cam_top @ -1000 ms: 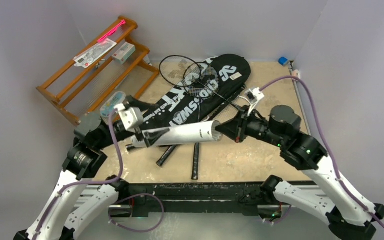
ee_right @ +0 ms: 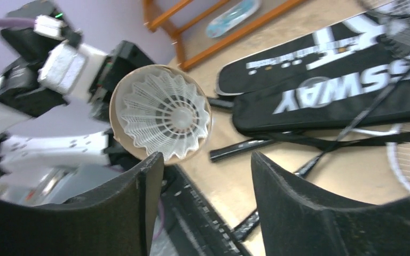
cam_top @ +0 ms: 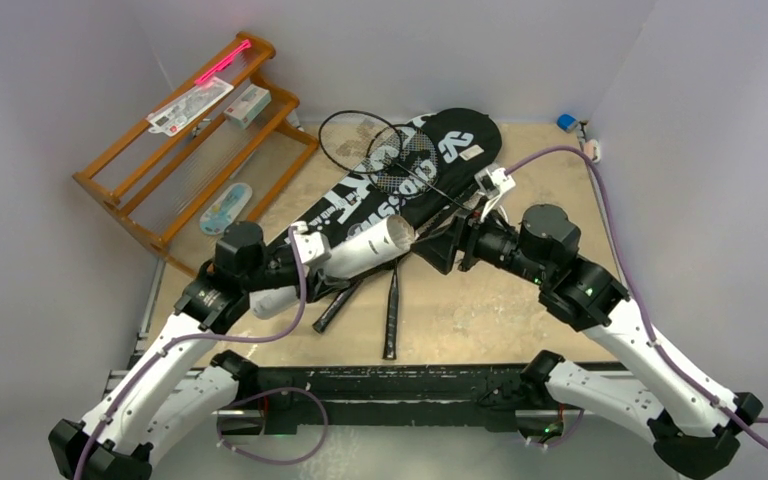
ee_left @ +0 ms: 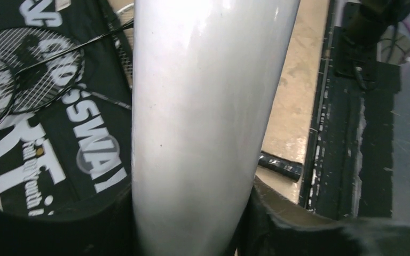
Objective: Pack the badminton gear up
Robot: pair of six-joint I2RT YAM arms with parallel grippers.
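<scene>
My left gripper (cam_top: 322, 272) is shut on the white shuttlecock tube (cam_top: 365, 250), which fills the left wrist view. The tube's end shows a nested white shuttlecock (ee_right: 181, 117) in the right wrist view. My right gripper (cam_top: 438, 250) stands open just right of that end, nothing between its fingers. Beneath and behind lie the black racket bag (cam_top: 460, 150) with white lettering and the rackets (cam_top: 360, 113), their black handles (cam_top: 392, 325) pointing toward the front edge.
A wooden rack (cam_top: 130, 205) with small packages stands at the back left. A blue item (cam_top: 566, 122) sits at the back right. The mat (cam_top: 530, 325) is clear at the front right.
My left gripper moved in onto the tube, whose right end has risen and shifted left. My right gripper has moved slightly back and left, apart from that end.
</scene>
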